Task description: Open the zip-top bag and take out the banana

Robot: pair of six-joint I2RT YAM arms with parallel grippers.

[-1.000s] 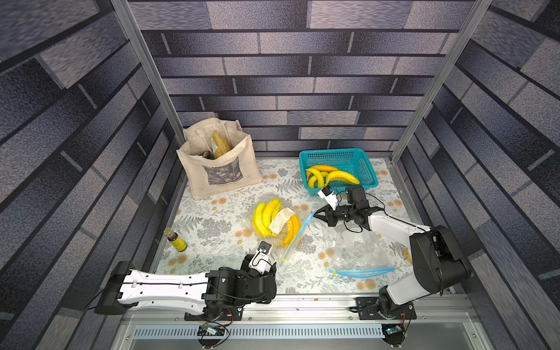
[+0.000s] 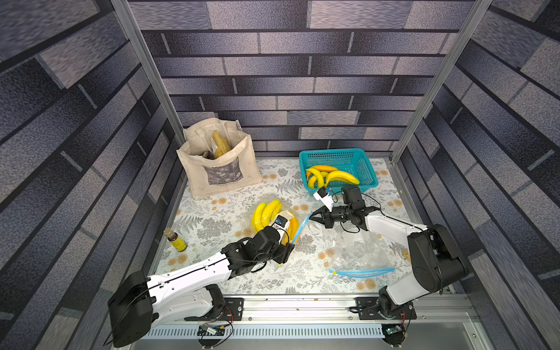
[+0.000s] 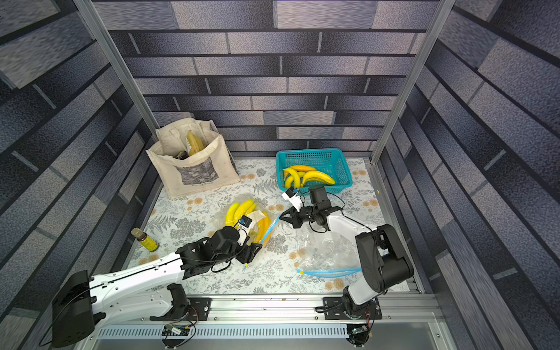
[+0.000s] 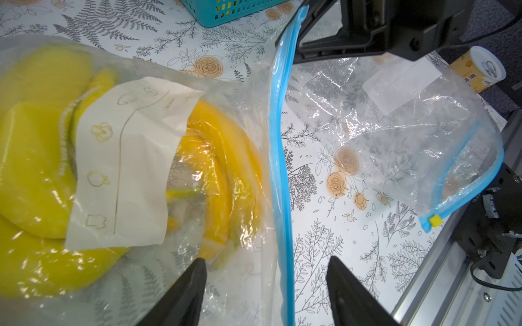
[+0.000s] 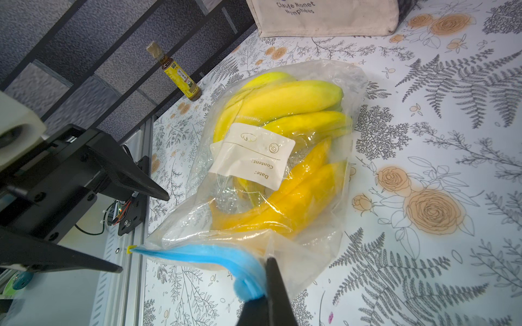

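Observation:
The clear zip top bag lies on the table with several yellow bananas and a white label inside. Along its mouth runs a blue zip strip, slanting up toward my right gripper. That gripper is shut on the strip's far end, the thin film pinched at its fingertips. My left gripper is open at the near end of the strip, one finger over the bag side and the other beyond the strip. A yellow slider shows close to the left fingertips in the right wrist view.
An empty zip bag lies at the front right. Behind are a teal basket with bananas and a cloth tote. A small yellow bottle is at the left.
My left gripper has swung up and to the right, from the front edge to the near end of the zip strip. The right gripper has shifted slightly left, still at the strip.

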